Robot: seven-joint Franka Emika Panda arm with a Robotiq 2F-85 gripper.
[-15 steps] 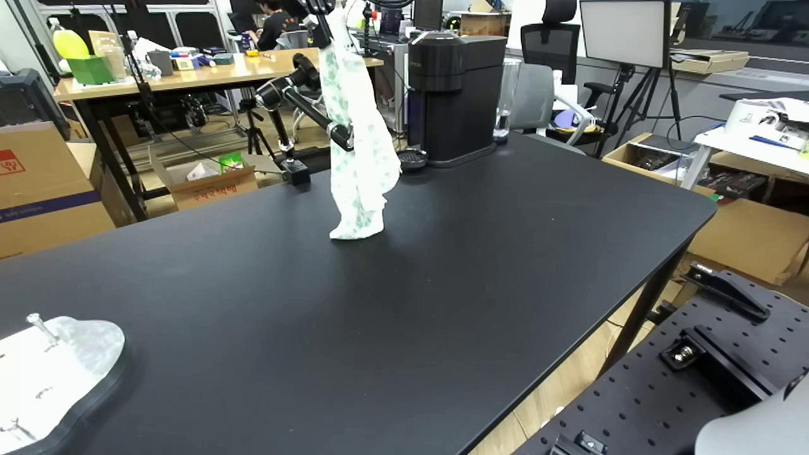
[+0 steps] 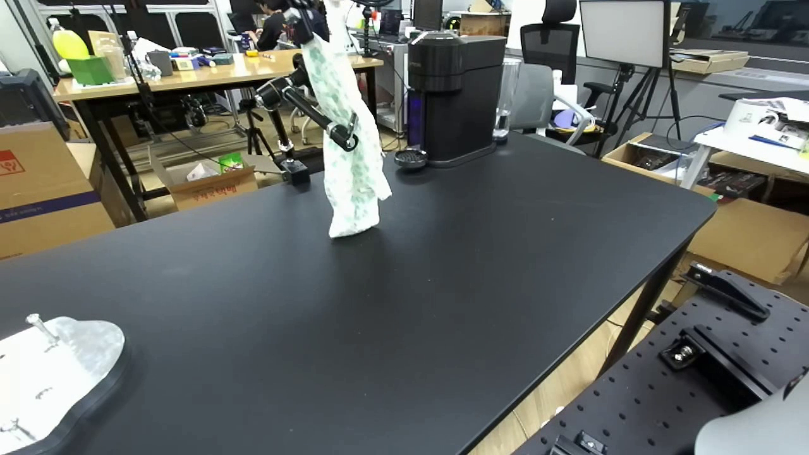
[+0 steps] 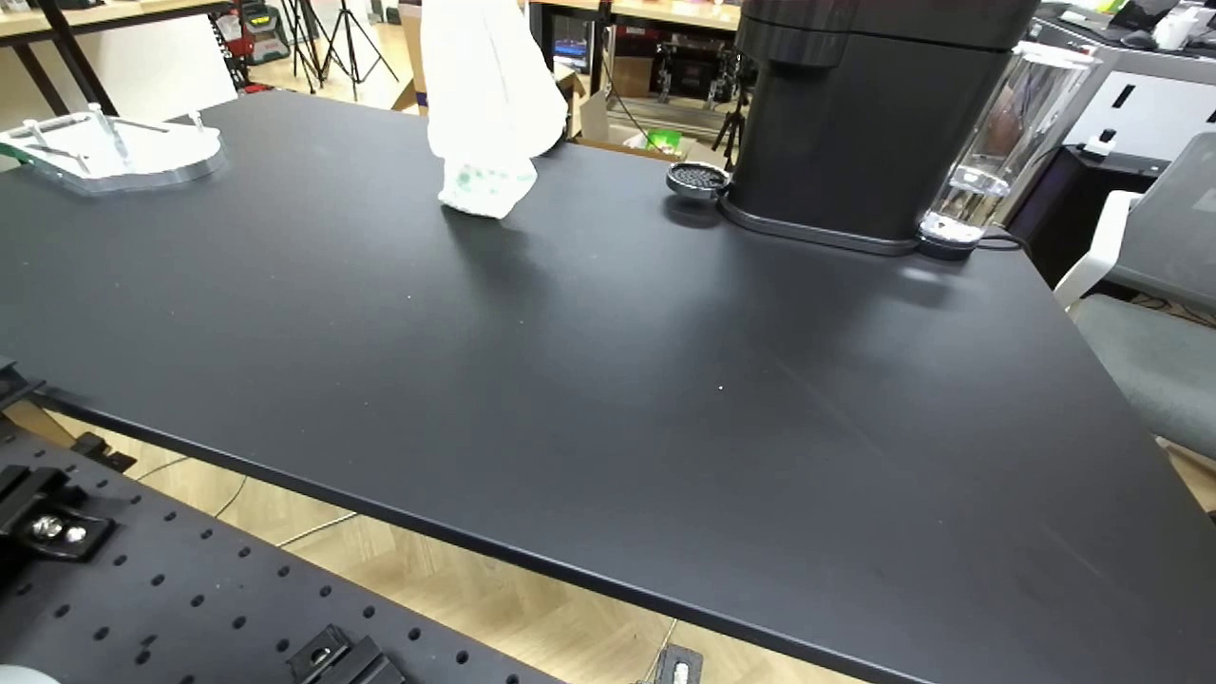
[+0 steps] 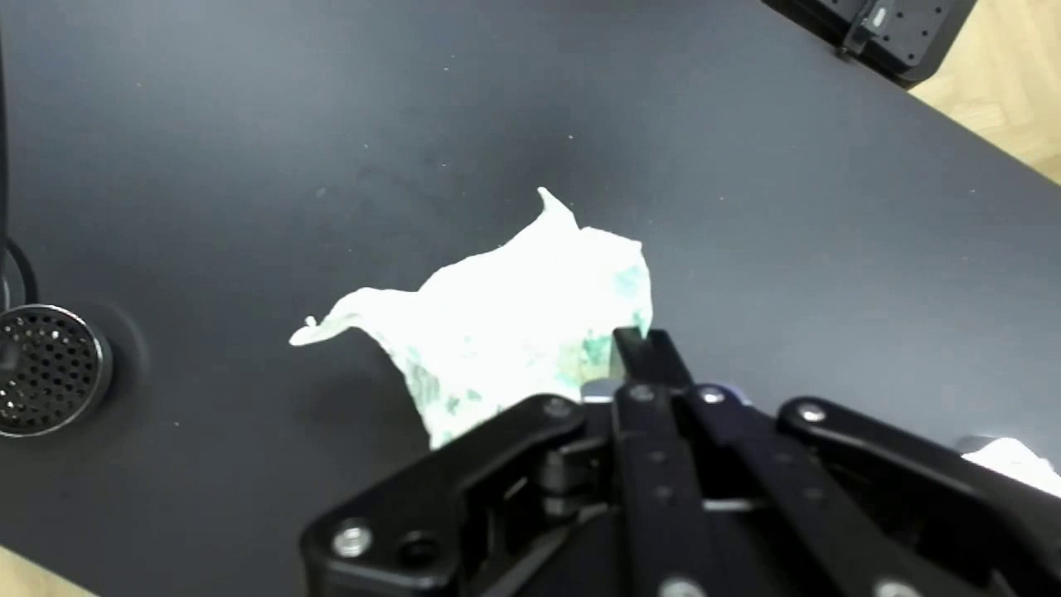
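Note:
A white cloth with green print hangs down from my gripper over the far part of the black table. In the wrist view the fingers are shut on the cloth, pinching it at the tips of the gripper. Exterior view 2 shows only the hanging cloth, because the gripper is above the frame. The lower end of the cloth is close to the tabletop; I cannot tell whether it touches.
Beside the cloth stands a black coffee machine with a round drip tray and a clear water tank. A white board with pegs lies at the table's left. Most of the tabletop is clear.
The gripper has risen and shifted slightly left in exterior view 1, carrying the cloth with it. The cloth's lower folds have swung a little to the left.

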